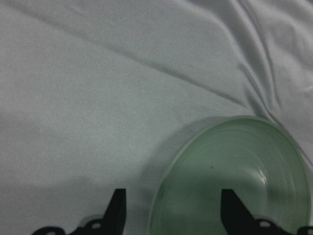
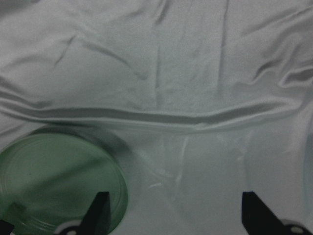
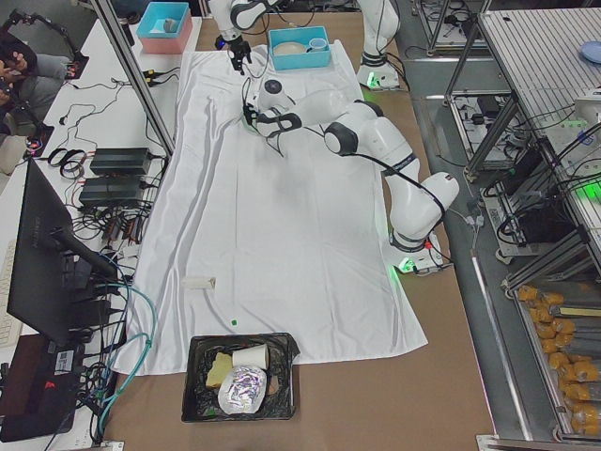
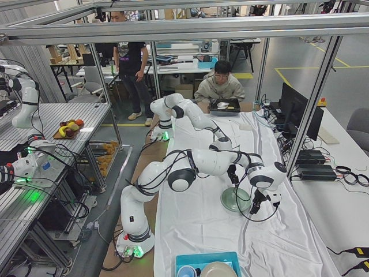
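Observation:
A pale green plate (image 4: 235, 199) lies on the white cloth, between my two arms. In the left wrist view the plate (image 1: 244, 161) fills the lower right, and my left gripper stands open above its near rim, one finger over the cloth and one over the plate. In the right wrist view the plate (image 2: 54, 176) is at lower left; my right gripper is open above the cloth beside it, its left finger over the plate's edge. The plate's rim shows between my left gripper's fingers, and mostly cloth between my right gripper's.
A blue bin (image 4: 207, 258) with dishes sits at one end of the cloth, a black tray (image 3: 197, 376) with several items at the other. A monitor and cables (image 3: 52, 282) line one side. The cloth between the arms and the black tray is mostly clear.

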